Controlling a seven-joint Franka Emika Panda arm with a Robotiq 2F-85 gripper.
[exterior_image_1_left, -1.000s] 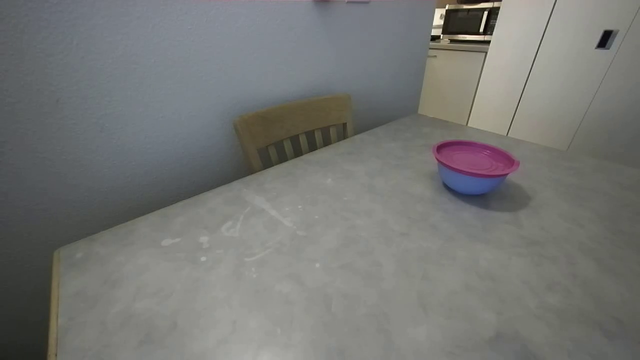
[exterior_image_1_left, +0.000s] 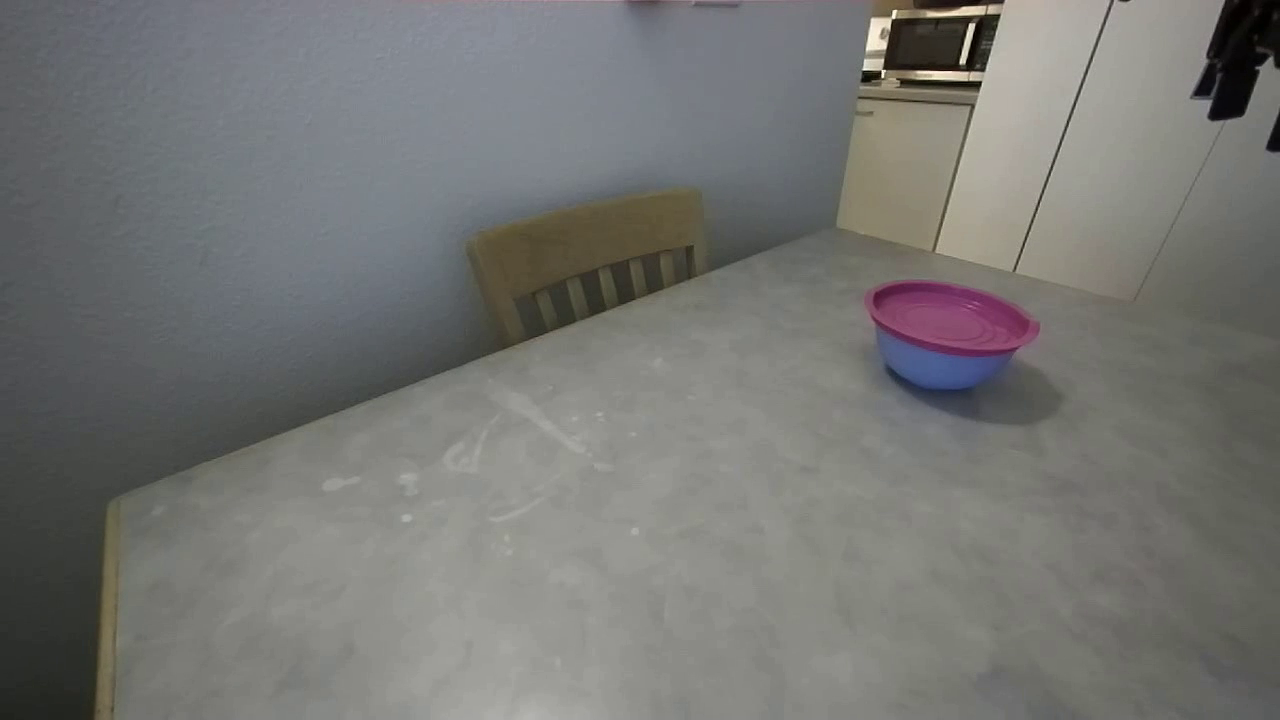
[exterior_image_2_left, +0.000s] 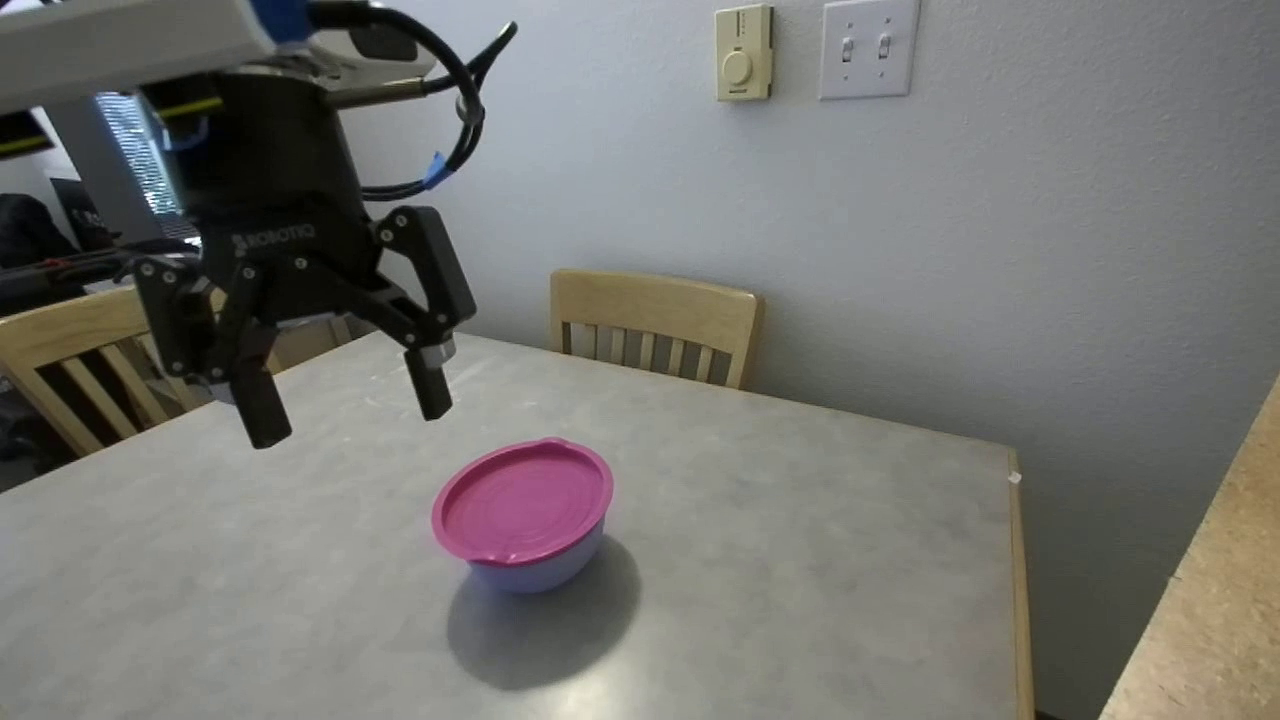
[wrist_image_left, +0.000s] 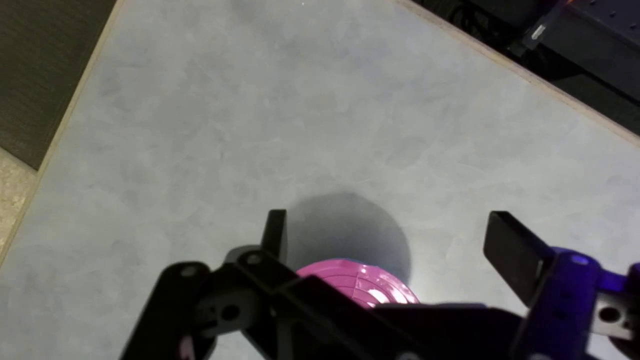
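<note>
A blue bowl (exterior_image_1_left: 942, 365) covered by a pink lid (exterior_image_1_left: 954, 318) stands upright on the grey table (exterior_image_1_left: 672, 516). In exterior view 2 the same pink lid (exterior_image_2_left: 524, 500) lies over the bowl (exterior_image_2_left: 536, 569), to the right of and lower than my gripper (exterior_image_2_left: 344, 412). The gripper is up in the air, its fingers wide apart and nothing between them. From the wrist, part of the lid (wrist_image_left: 366, 281) shows below the gripper, the remainder hidden by the black linkage. At the upper right edge of exterior view 1 only a bit of the gripper shows.
A wooden chair stands along the table's far side, by the wall (exterior_image_2_left: 960, 264). A counter edge (exterior_image_2_left: 1212, 588) runs at the right in exterior view 2. The tabletop around the bowl is clear.
The gripper has come into exterior view 1 at the upper right, where it was out of sight a second ago. Bowl and lid have stayed put.
</note>
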